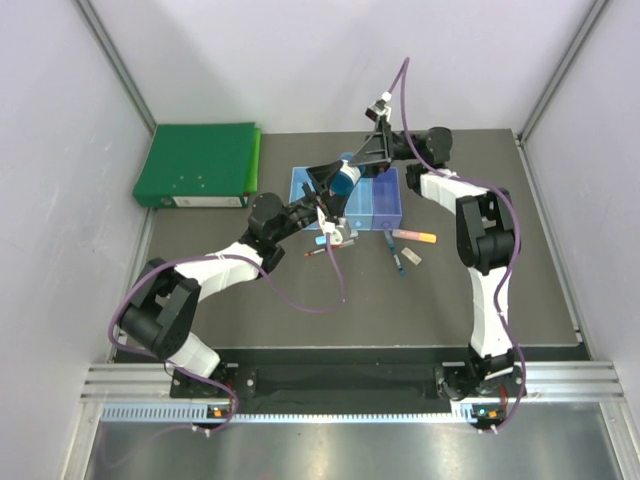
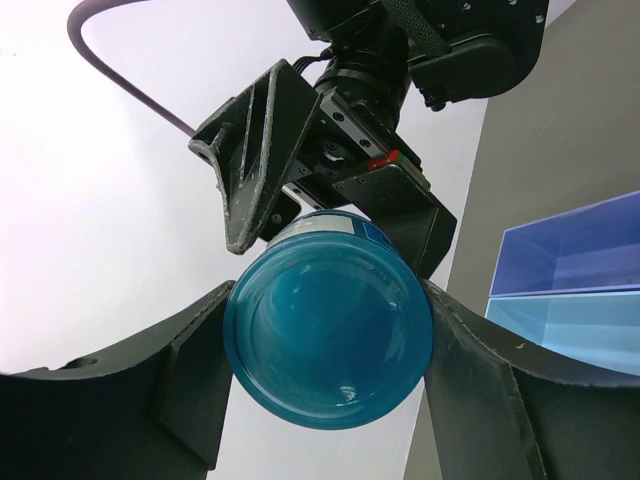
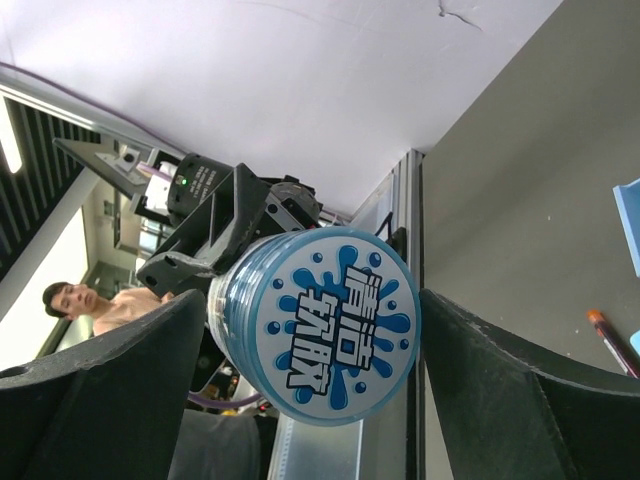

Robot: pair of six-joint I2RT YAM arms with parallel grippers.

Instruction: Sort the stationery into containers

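In the top view a blue cylindrical jar (image 1: 347, 178) with a pale label is held above the blue compartment box (image 1: 388, 208). My left gripper (image 1: 330, 190) is shut on it; in the left wrist view the jar's round blue end (image 2: 328, 330) sits between the fingers. From the other side comes my right gripper (image 1: 362, 163), part open. In the right wrist view its fingers (image 3: 500, 385) stand on either side of the jar's lid (image 3: 340, 325), which carries blue splashes and dark characters. Whether they press on it I cannot tell.
In front of the box lie a blue pen (image 1: 395, 254), an orange-and-yellow marker (image 1: 414, 236), a pale eraser (image 1: 411, 256) and a red-tipped pen (image 1: 318, 251). A green binder (image 1: 200, 160) fills the back left. The front of the table is clear.
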